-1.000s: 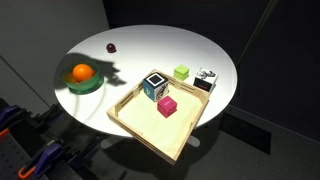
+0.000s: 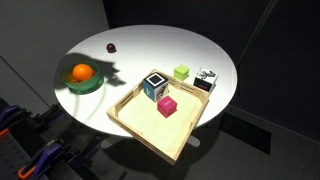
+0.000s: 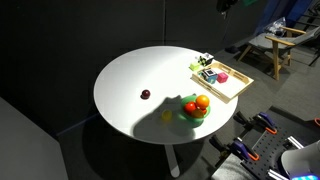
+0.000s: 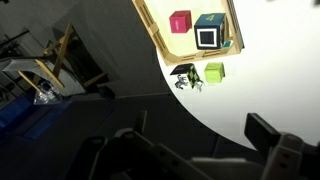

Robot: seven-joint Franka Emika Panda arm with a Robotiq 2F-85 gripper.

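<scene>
Seen from above in the wrist view, my gripper is open, its dark fingers wide apart with nothing between them. Beyond them lie a green cube (image 4: 214, 72) and a black-and-white patterned block (image 4: 187, 77), both on the white table outside the wooden tray (image 4: 155, 32). Inside that tray are a pink cube (image 4: 180, 21) and a larger blue box (image 4: 209, 31) with a white square on one face. A green bowl (image 2: 86, 86) at the table's left holds an orange fruit (image 2: 82, 72); exterior view 2 also shows red fruit (image 3: 189, 108) in it.
A small dark red round object (image 2: 111, 47) sits alone toward the back of the table. Near the bowl lies a yellow object (image 3: 167, 116). Much of the round white table (image 3: 145, 65) is bare. Beside the tray, the table's edge drops to a dark floor.
</scene>
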